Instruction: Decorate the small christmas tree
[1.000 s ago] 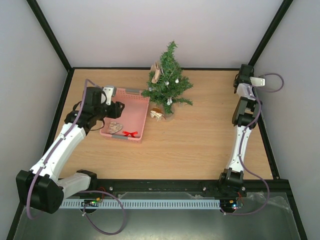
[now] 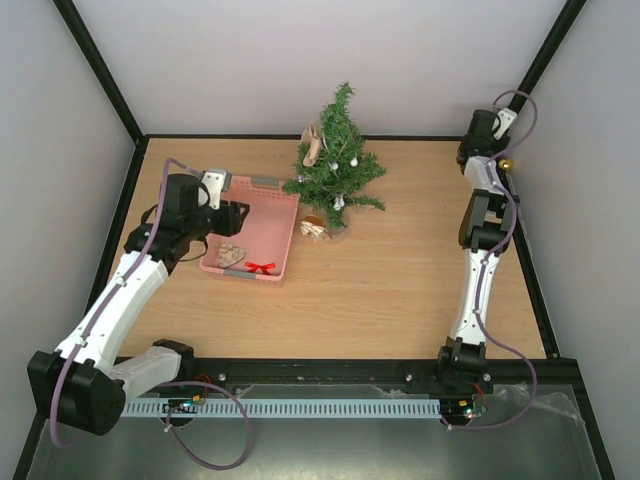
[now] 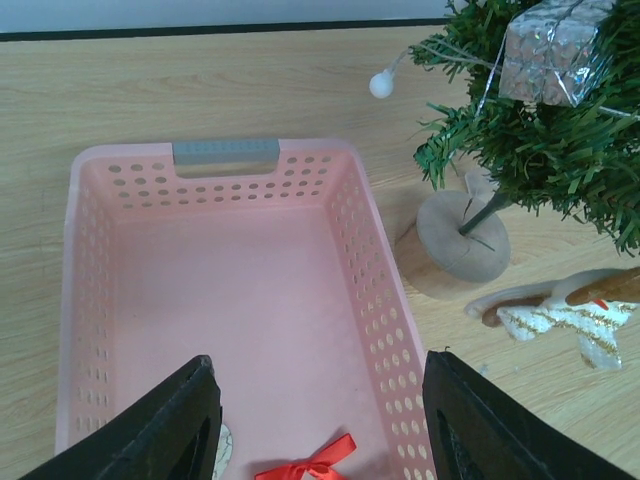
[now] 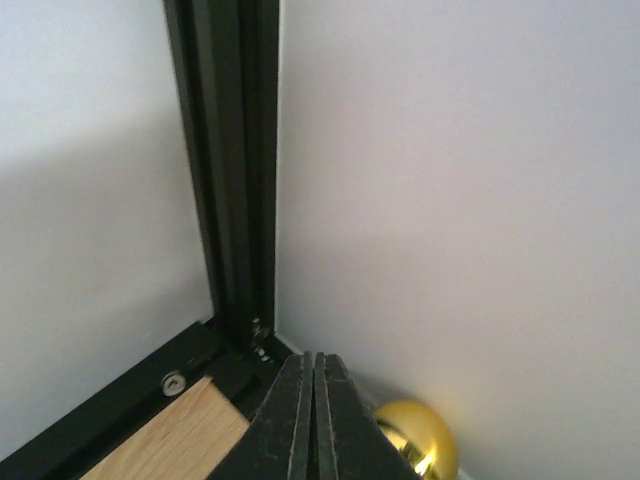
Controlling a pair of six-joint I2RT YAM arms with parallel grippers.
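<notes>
The small green tree [image 2: 340,165] stands at the back of the table, with silver baubles, a wrapped silver present [image 3: 555,50] and a brown ornament [image 2: 311,146] on it. Left of it, a pink basket [image 2: 292,225] holds a red bow [image 3: 310,462] and a pale ornament [image 2: 230,256]. My left gripper is open above this basket, nothing between its fingers. In the far right corner my right gripper is shut and empty. A gold ball [image 4: 425,438] lies just right of its tips, against the right wall.
A brown-and-white ornament [image 2: 314,229] lies by the tree's base. Black frame rails [image 2: 525,260] border the table, and the gold ball sits on the right one. The table's middle and right are clear.
My right wrist has shifted a little and turned, its pale part swinging from pointing right to pointing up. The gold ball now shows beside it. My right gripper has just closed its fingers in the far right corner and missed the gold ball. The left arm has barely moved.
</notes>
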